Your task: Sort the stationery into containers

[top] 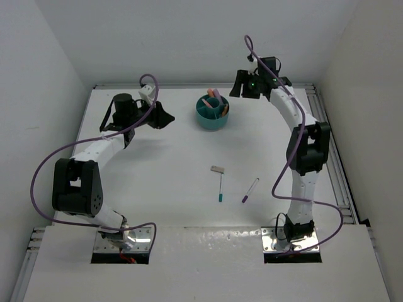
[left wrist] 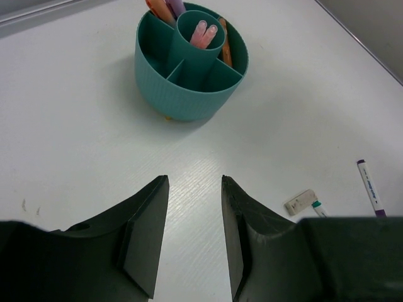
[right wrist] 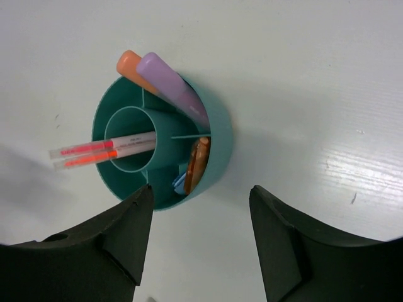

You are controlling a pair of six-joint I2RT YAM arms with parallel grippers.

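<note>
A teal compartment holder (top: 211, 123) stands at the back centre with markers, pink-tipped pens (right wrist: 88, 148), a purple marker (right wrist: 170, 85) and brown items in it. On the front half of the table lie a pale block (top: 217, 169), a teal-ended pen (top: 220, 189) and a purple-ended pen (top: 250, 190). My left gripper (top: 165, 118) stands open, empty, left of the holder, its fingers pointing toward it in the left wrist view. My right gripper (top: 244, 83) is up to the right of the holder, open, nothing between its fingers.
The white table (top: 145, 182) is clear around the holder and across the left. A metal rail (top: 332, 157) runs along the right edge.
</note>
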